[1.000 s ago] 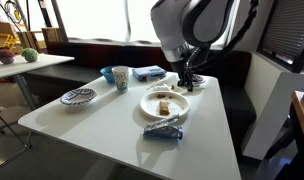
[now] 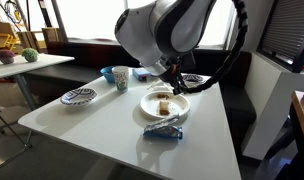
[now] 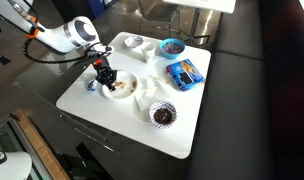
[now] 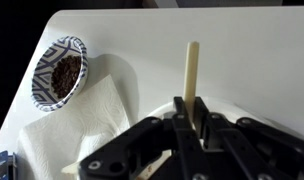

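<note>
Between the fingers of my gripper is a thin, pale wooden stick [image 4: 191, 72], its end pointing up the wrist view; the fingers are shut on it. The other end of the stick is hidden. A white plate [image 2: 150, 112] with brownish pieces of food [image 2: 164, 107] on it sits on the table. In exterior view 1 the gripper [image 2: 180, 88] hangs low at the plate's far right edge. Exterior view 2 has the gripper [image 3: 108, 89] at the near left side of the plate [image 3: 131, 91].
A patterned bowl of dark brown bits [image 4: 66, 72] stands beside a white napkin [image 4: 67, 132]. A blue packet [image 2: 163, 130] lies near the plate. A blue box [image 3: 186, 73], a blue bowl [image 3: 173, 47] and a white cup [image 3: 148, 50] are also on the table [image 2: 102, 130].
The arm has swung left in exterior view 1 and come lower, bringing the gripper from near the patterned bowl to the plate's edge. Plate and packet have stayed put.
</note>
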